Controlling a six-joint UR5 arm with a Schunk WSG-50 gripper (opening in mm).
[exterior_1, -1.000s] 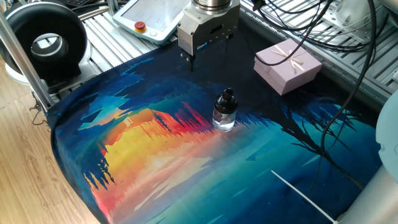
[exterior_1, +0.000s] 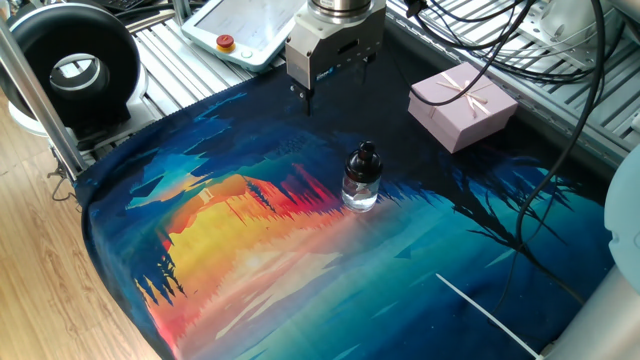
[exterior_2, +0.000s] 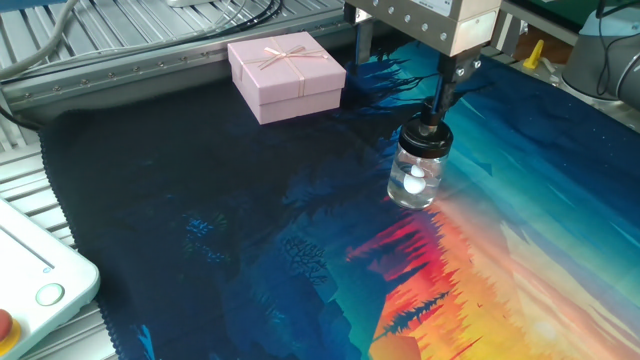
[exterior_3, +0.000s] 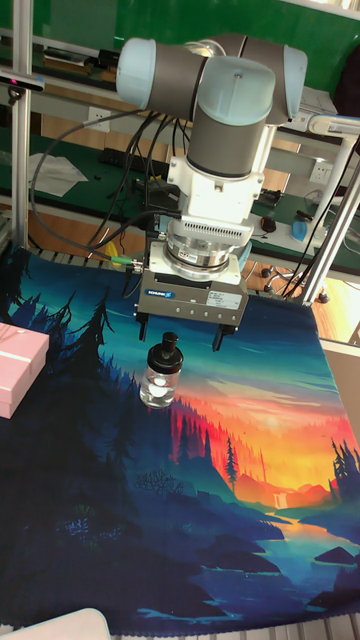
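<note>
A small clear glass bottle with a black dropper-like cap (exterior_1: 362, 178) stands upright on the printed cloth. The same bottle (exterior_2: 416, 170) shows clear contents and a bright white spot in its lower part. Above the cloth hangs my gripper (exterior_3: 180, 333), its two dark fingers wide apart with nothing between them. No finger appears to touch the bottle (exterior_3: 158, 382). A pink gift box (exterior_2: 288, 80) with a ribbon bow sits closed on the dark part of the cloth, apart from both the bottle and the gripper.
The cloth (exterior_1: 300, 270) covers the table and is mostly bare. A teach pendant (exterior_1: 245, 30) with a red stop button lies beyond its edge. Black cables (exterior_1: 480, 35) hang near the pink box, and a thin white rod (exterior_1: 488, 315) crosses the cloth's near right.
</note>
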